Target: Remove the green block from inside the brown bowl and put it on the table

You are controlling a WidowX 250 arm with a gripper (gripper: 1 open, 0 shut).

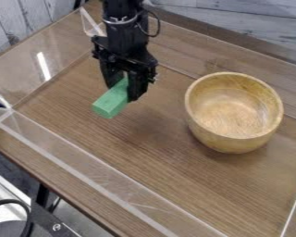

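Left of centre, my gripper (118, 84) is shut on the green block (110, 103), whose lower part sticks out below the fingers. The block is tilted. Whether it hangs just above the table (126, 167) or touches it, I cannot tell. To the right stands the brown bowl (202, 109), light inside and empty, well apart from the gripper and block.
A clear plastic barrier (82, 178) runs along the table's left and front-left side. Dark cables (18, 205) lie in the bottom left corner. The wooden surface between the gripper and the near edge is bare.
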